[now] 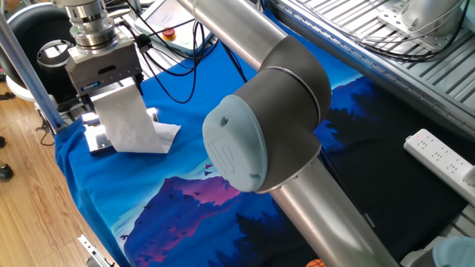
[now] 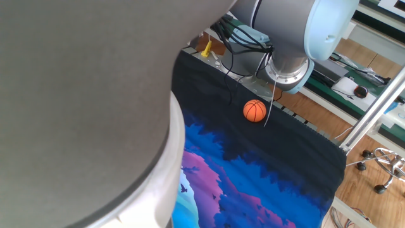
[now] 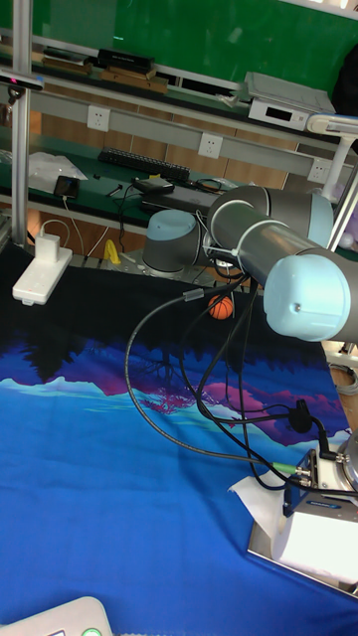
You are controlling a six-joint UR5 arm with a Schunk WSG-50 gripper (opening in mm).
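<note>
At the left of exterior view 1, my gripper (image 1: 106, 78) points down over a sheet of white paper (image 1: 128, 122). The top of the paper meets the gripper's underside, and its lower end spreads out toward the cloth. Paper and gripper body hide the fingertips, so their grip on the paper cannot be told. Beneath the paper lies a shiny metal plate (image 1: 99, 138). Exterior view 3 has the gripper (image 3: 330, 475) at the lower right edge, with the curved white paper (image 3: 318, 546) below it, over the metal plate. In exterior view 2 the arm blocks that area.
An orange ball (image 2: 254, 111) rests on the dark end of the printed cloth (image 2: 304, 158). A white power strip (image 1: 439, 157) lies along the cloth's right side. Loose black cables (image 3: 159, 418) loop beside the arm. The blue middle of the cloth is bare.
</note>
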